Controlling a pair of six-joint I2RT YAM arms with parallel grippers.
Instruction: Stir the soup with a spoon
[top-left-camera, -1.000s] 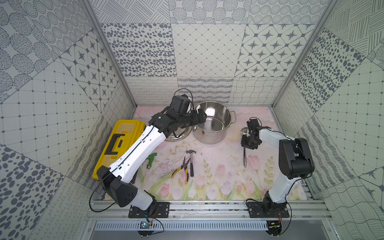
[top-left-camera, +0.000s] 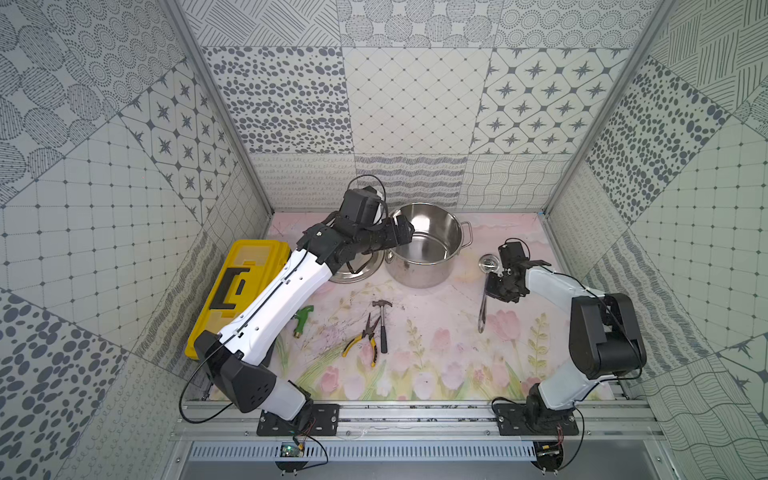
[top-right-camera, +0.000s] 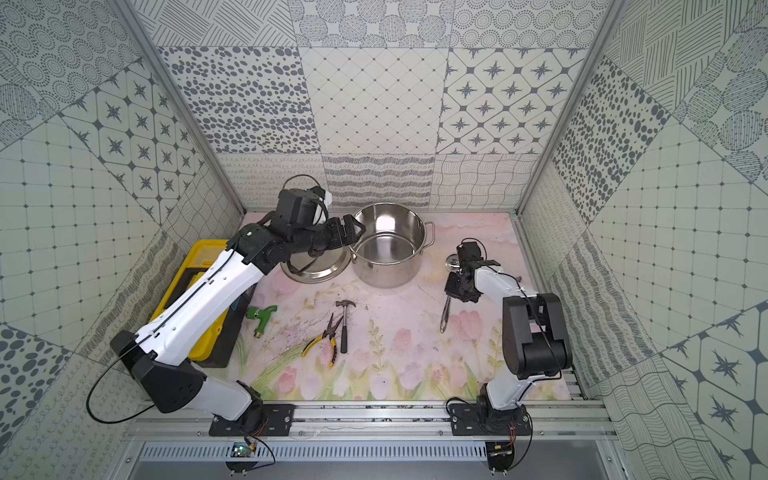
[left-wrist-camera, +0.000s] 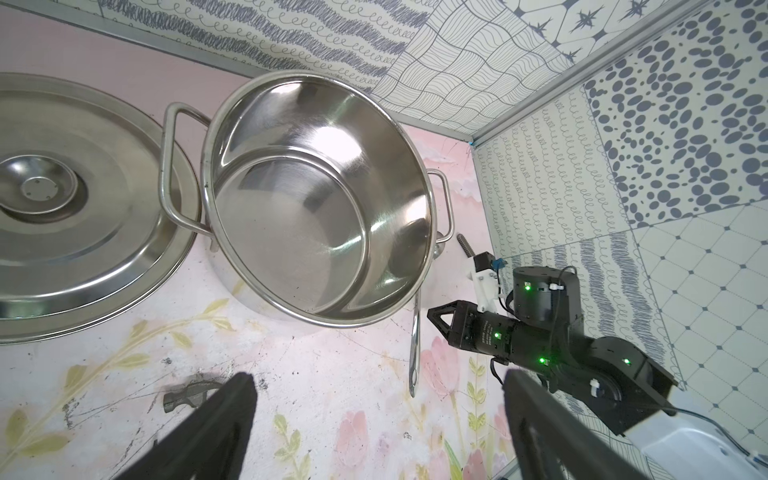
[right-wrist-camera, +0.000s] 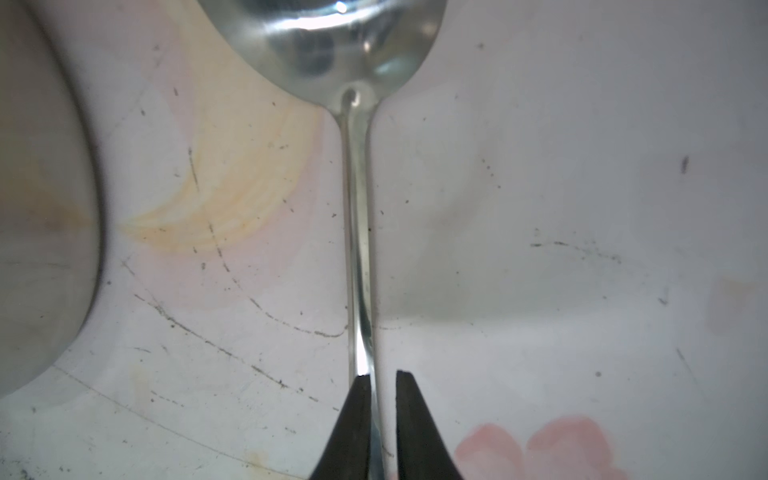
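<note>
The steel ladle-like spoon (top-left-camera: 482, 312) lies on the table right of the pot, bowl toward the back wall and handle toward the front. My right gripper is over its handle with a narrow gap between the fingertips. In the right wrist view the handle runs down beside the left fingertip, partly hidden by it; whether they touch is unclear. The big steel pot (left-wrist-camera: 296, 224) stands uncovered, and its bottom looks bare. My left gripper (top-left-camera: 409, 230) hovers at the pot's left rim, its fingers (left-wrist-camera: 200, 432) wide apart and empty.
The pot's lid (left-wrist-camera: 88, 232) lies left of the pot. A hammer (top-left-camera: 383, 328), yellow-handled pliers (top-left-camera: 364, 337) and a green tool (top-left-camera: 301, 320) are in front. A yellow toolbox (top-left-camera: 240, 292) fills the left side. The front right of the table is open.
My right arm has shifted slightly to the right. The spoon's handle end has swung a little left, while its bowl has barely moved and shows more clearly. The left arm looks nearly still.
</note>
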